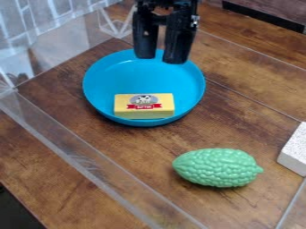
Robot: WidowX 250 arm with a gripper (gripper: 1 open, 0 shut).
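A blue round plate [183, 94] with a raised rim sits on the wooden table. On its front part lies a yellow butter box [142, 111] with a cow label. The black gripper [162, 52] hangs over the back of the plate, above and behind the box, its two fingers apart with nothing seen between them. A green bumpy gourd-like vegetable [217, 168] lies in front of the plate to the right.
A white block [294, 150] is at the right edge. A clear plastic barrier [72, 152] runs along the left side. Bare wood [245, 98] lies right of the plate.
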